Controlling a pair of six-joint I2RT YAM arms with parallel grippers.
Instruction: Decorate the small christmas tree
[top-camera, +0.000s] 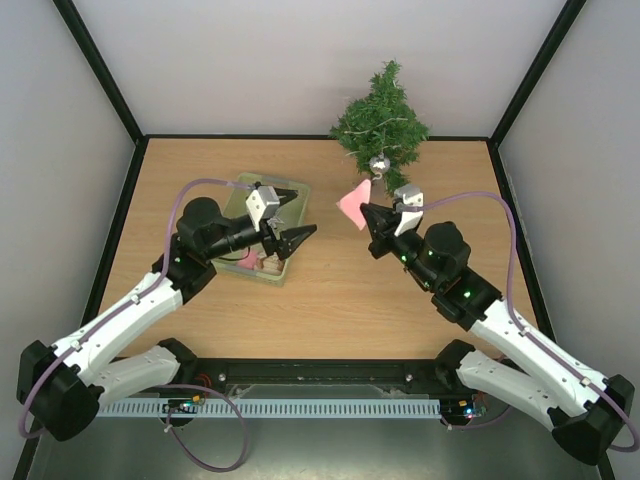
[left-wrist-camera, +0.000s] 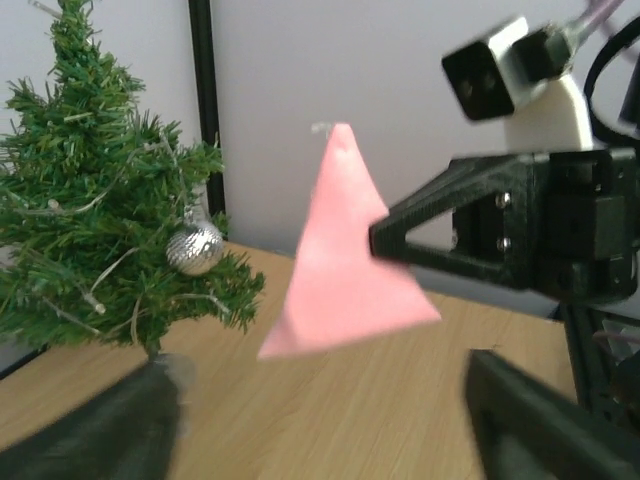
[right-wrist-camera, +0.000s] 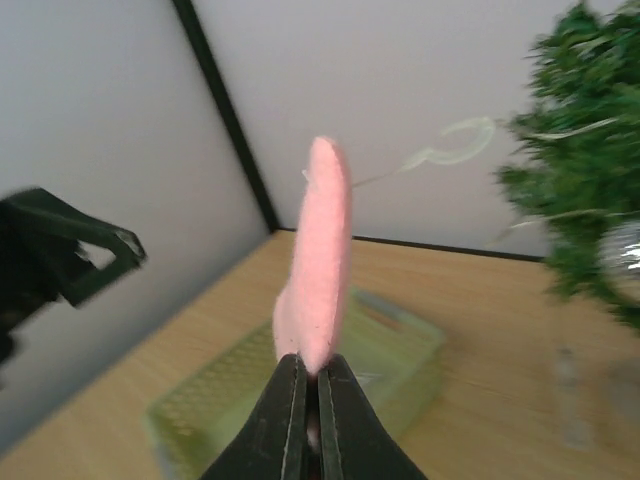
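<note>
The green Christmas tree (top-camera: 380, 115) stands at the back right, a silver ball (left-wrist-camera: 195, 248) hanging in its branches. A pink triangular ornament (left-wrist-camera: 340, 280) with a pale loop at its tip is held by my right gripper, shut on it. In the top view this pink piece (top-camera: 352, 205) is just in front of the tree. My left gripper (top-camera: 305, 215) is open, left of the ornament and apart from it, nothing between its blurred fingers in the left wrist view.
A translucent green bin (top-camera: 275, 274) with pink and beige items sits on the left half of the wooden table, partly under the left arm. The front middle of the table is clear.
</note>
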